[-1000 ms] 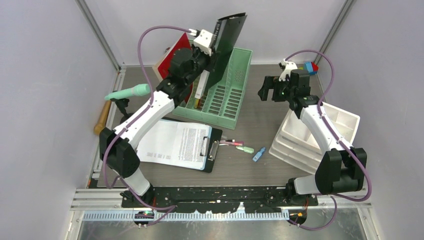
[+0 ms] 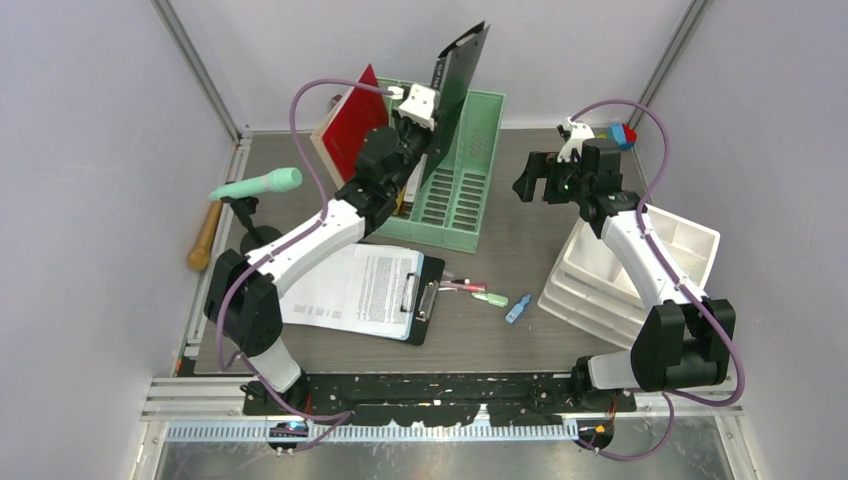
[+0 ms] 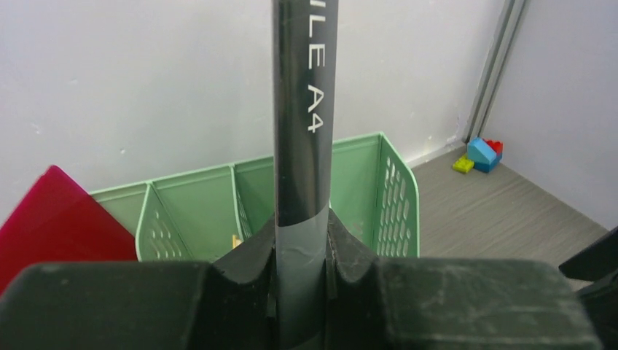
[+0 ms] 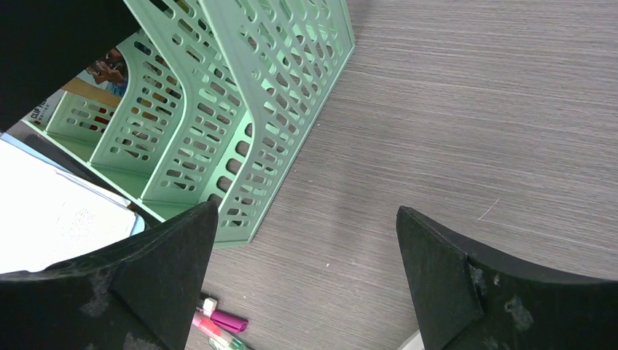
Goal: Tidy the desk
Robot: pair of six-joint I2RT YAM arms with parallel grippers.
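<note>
A dark A4 file (image 2: 456, 90) stands tilted at the green rack (image 2: 484, 150), its top leaning toward the back right. In the left wrist view its spine (image 3: 304, 109) runs down between the fingers of my left gripper, which is shut on it with a finger against each side. Whether the file's lower end touches the rack floor is hidden. My right gripper is open and empty, over bare desk to the right of the rack. A red folder (image 2: 360, 125) stands in the rack's left part.
A clipboard with papers (image 2: 350, 285) lies in front of the rack, with several pens (image 2: 465, 286) and a blue bottle (image 2: 518, 308) beside it. White trays (image 2: 600, 300) stand under the right arm; a green object on a small black stand is at left. Toy blocks (image 3: 483, 153) sit at the back right.
My left arm has shifted a little right and toward the front. The file's lower part has come slightly right. The right arm has hardly moved.
</note>
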